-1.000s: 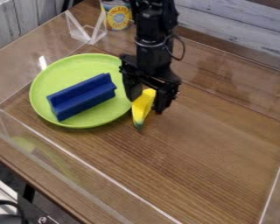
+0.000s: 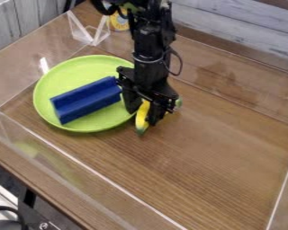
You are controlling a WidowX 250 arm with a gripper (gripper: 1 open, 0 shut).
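Note:
The black gripper (image 2: 149,101) is low over the table at the right edge of a green plate (image 2: 80,69), around a yellow object with a green tip (image 2: 141,120). The gripper's fingers hide much of that object; whether they grip it cannot be told. A long blue block (image 2: 84,100) lies diagonally on the plate.
The wooden table (image 2: 207,162) is clear to the right and front. A pale panelled edge (image 2: 230,27) runs along the back right. A yellow container (image 2: 116,22) and a clear plastic item stand at the back left.
The gripper has come down and shifted slightly over the yellow object, which is now more covered by the fingers.

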